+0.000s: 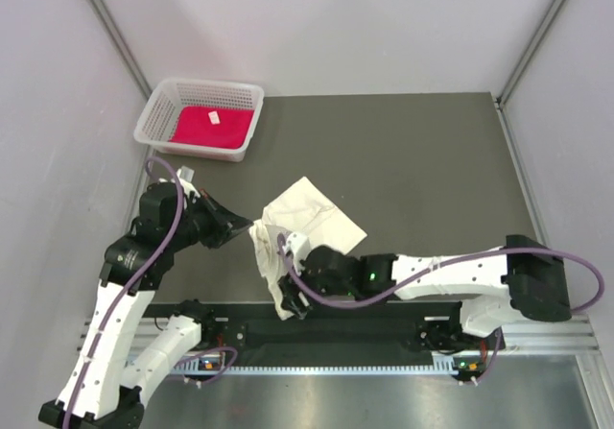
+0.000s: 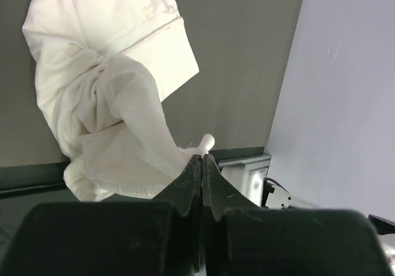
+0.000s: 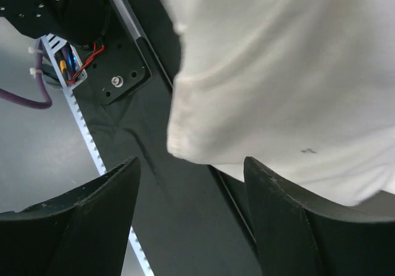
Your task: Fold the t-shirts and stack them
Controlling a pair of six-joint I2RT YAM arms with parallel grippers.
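Observation:
A white T-shirt [image 1: 310,213] lies crumpled on the grey table, its near part hanging at the front edge. My left gripper is shut at the shirt's left side, with a bit of white cloth [image 2: 200,144] at its tips. My right gripper stands part open over the shirt's near corner [image 3: 191,140], its fingers apart, nothing seen gripped. In the top view it reaches in low from the right, partly hiding the shirt.
A white basket [image 1: 247,141] holding red folded cloth [image 1: 200,129] stands at the back left. The table's back and right are clear. The front edge with black rail and metal strip lies just beside my right gripper.

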